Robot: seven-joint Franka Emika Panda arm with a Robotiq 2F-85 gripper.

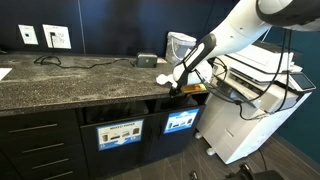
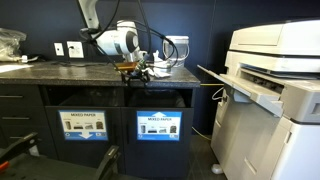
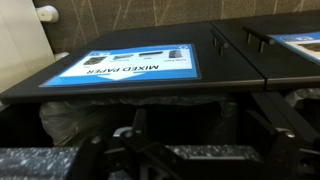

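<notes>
My gripper is open in the wrist view, its dark fingers spread apart with nothing seen between them. It faces the counter's speckled edge (image 3: 60, 160) and a bin opening lined with a clear plastic bag (image 3: 75, 118). Past the opening lies a dark panel carrying a blue-and-white MIXED PAPER sign (image 3: 130, 64). From outside, the gripper (image 2: 130, 72) hangs by the front of the counter (image 2: 40, 76), above the bin openings; its fingertips are too small to make out there.
A white printer stands to the right of the counter. A small grey box (image 1: 147, 60) and a cable (image 1: 85, 66) lie at the counter's back. The left part of the countertop is largely clear. A second sign (image 3: 300, 44) is at the wrist view's right.
</notes>
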